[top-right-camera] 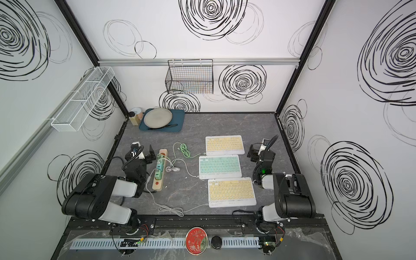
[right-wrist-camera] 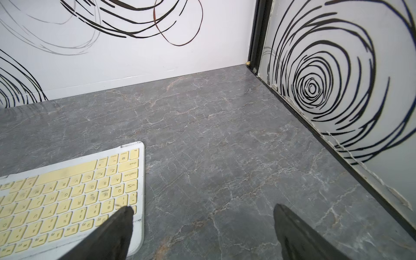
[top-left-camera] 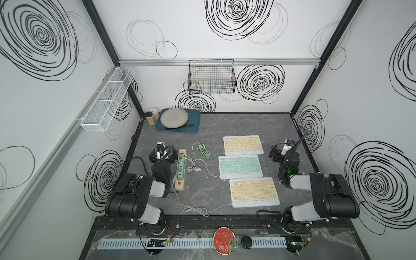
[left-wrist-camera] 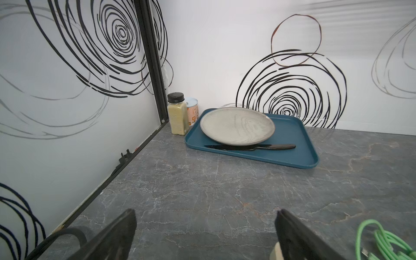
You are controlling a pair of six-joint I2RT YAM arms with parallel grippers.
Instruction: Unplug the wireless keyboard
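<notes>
Three white-framed keyboards lie in a column right of the table's middle: a far yellow-keyed keyboard (top-left-camera: 243,145), a green-keyed keyboard (top-left-camera: 240,167) and a near yellow-keyed keyboard (top-left-camera: 254,192). Each has a cable leading left. A green cable (top-left-camera: 203,150) runs from the far one, and white cables (top-left-camera: 195,209) from the others. On the left, the beige and green power strip (top-left-camera: 180,169) has plugs in it, too small to tell apart. My left gripper is open, empty, just left of the strip. Right of the keyboards, my right gripper stands open and empty.
A blue tray (left-wrist-camera: 303,147) with a grey plate (left-wrist-camera: 238,125) and a dark knife (left-wrist-camera: 273,147) sits at the back left, beside a jar (left-wrist-camera: 177,114). A black wire basket (top-left-camera: 212,80) hangs on the back wall. The back right of the table is bare.
</notes>
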